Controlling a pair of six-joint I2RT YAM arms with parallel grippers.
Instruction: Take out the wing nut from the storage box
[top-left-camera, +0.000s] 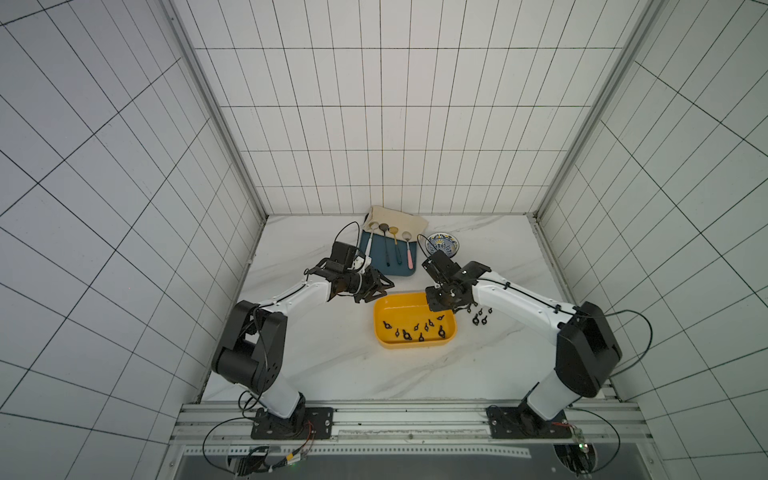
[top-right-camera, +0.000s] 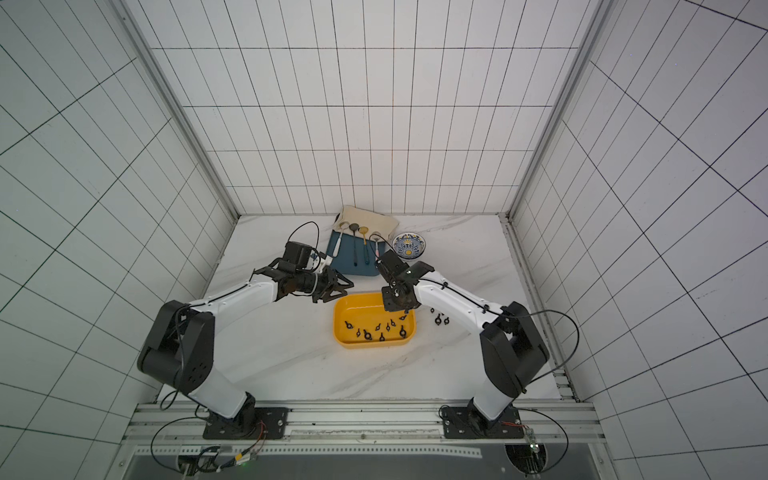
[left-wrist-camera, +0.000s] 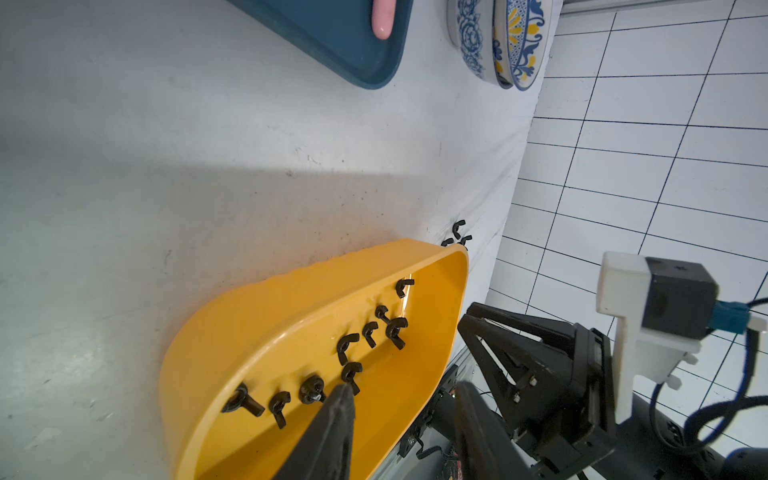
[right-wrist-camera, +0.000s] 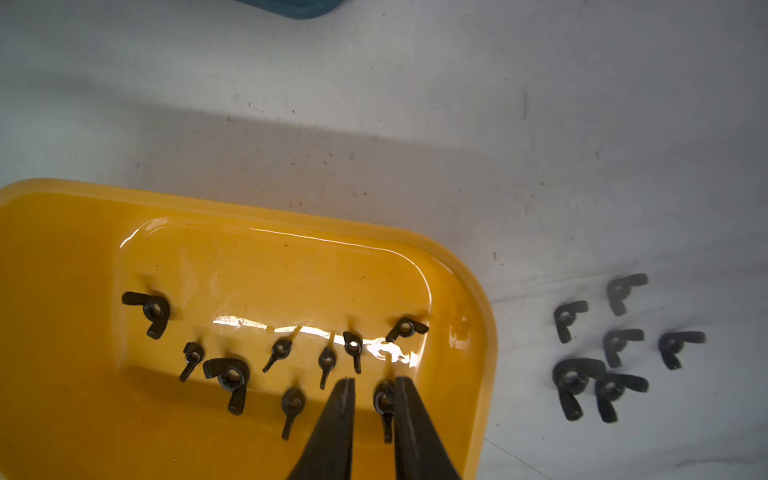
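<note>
The yellow storage box (top-left-camera: 396, 342) stands mid-table with several black wing nuts (right-wrist-camera: 230, 376) of different sizes on its floor. Over its back right part hangs my right gripper, its fingers a modest gap apart. One large wing nut (right-wrist-camera: 385, 398) shows on the box floor between and beyond those fingers; the frames show no contact. At the box's back left corner waits my left gripper, open wide and empty, above the surface. In the top left view the right gripper (top-left-camera: 440, 300) covers the box's back right corner.
Several wing nuts (right-wrist-camera: 576, 376) lie on the table just right of the box. Behind it are a blue tray (top-left-camera: 388, 268) with several utensils and a patterned bowl (top-left-camera: 442, 244). The table's front is clear.
</note>
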